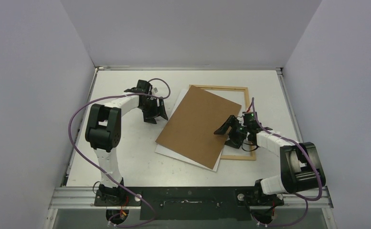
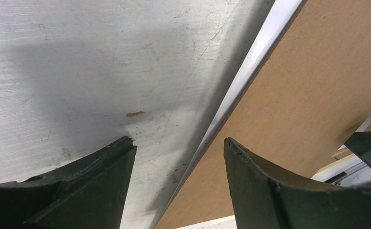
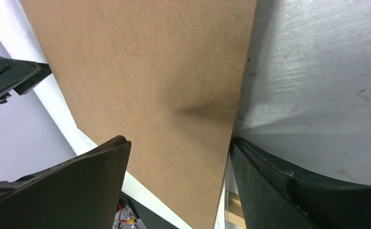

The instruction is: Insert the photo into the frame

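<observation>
A brown board (image 1: pixel 195 125) lies skewed over a white sheet (image 1: pixel 174 155), both partly over the wooden frame (image 1: pixel 236 158). My left gripper (image 1: pixel 155 114) hovers at the board's left edge; in the left wrist view its fingers stand apart with bare table and the edge between them. My right gripper (image 1: pixel 226 133) is at the board's right edge, open, one finger over the board and the other down beside the edge, as the right wrist view shows. I see no separate photo image.
Bare table (image 1: pixel 116 167) surrounds the pieces at left and front. Walls close in the workspace at the back and both sides.
</observation>
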